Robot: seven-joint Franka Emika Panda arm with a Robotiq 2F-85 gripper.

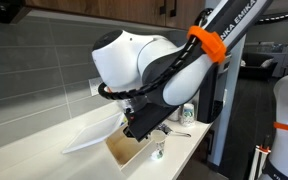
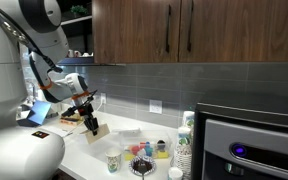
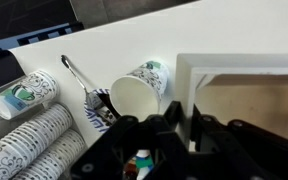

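A box with a white rim and a brown inside fills the right of the wrist view. My gripper is shut on its near rim, with the dark fingers at the bottom of that view. In exterior view 1, the brown box shows below the hand, partly hidden by it. Exterior view 2 has the gripper on the left, with the brown box beside it. Whether the box's underside touches the counter cannot be told.
A patterned paper cup stands close beside the box rim. Another cup and stacked cups lie farther left, with a metal utensil between. Small coloured containers and a black item occupy the counter's middle.
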